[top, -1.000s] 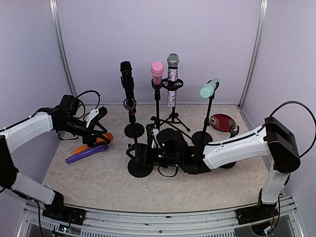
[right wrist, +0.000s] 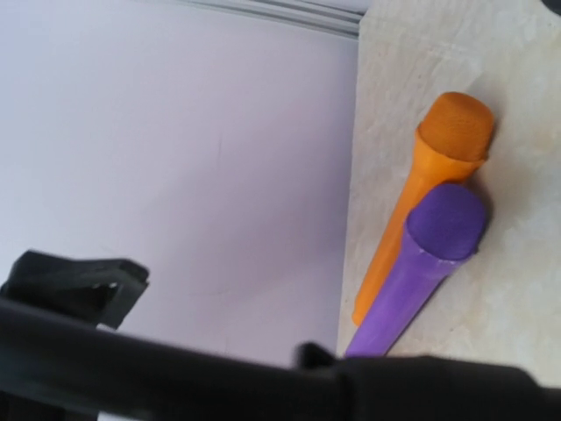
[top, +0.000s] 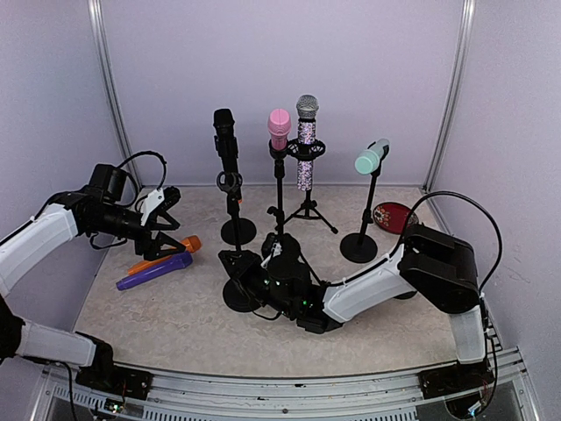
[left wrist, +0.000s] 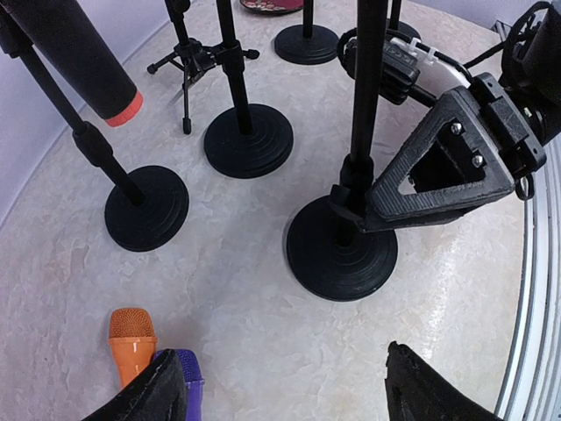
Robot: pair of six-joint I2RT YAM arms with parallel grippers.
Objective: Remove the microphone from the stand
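Observation:
My right gripper is low at the pole of the front black stand, whose round base rests on the table. In the right wrist view that pole crosses the bottom, with a finger standing off from it; whether the fingers grip it I cannot tell. The clip on top of this stand looks empty. My left gripper is open and empty, above an orange microphone and a purple microphone lying side by side at the left.
Behind stand a black microphone, a pink microphone, a glittery microphone on a tripod and a mint microphone, each on its own stand. A red plate lies at the right. The front middle of the table is clear.
My right arm has shifted left, and the front stand's base has slid slightly left with it. The left arm moved a little left.

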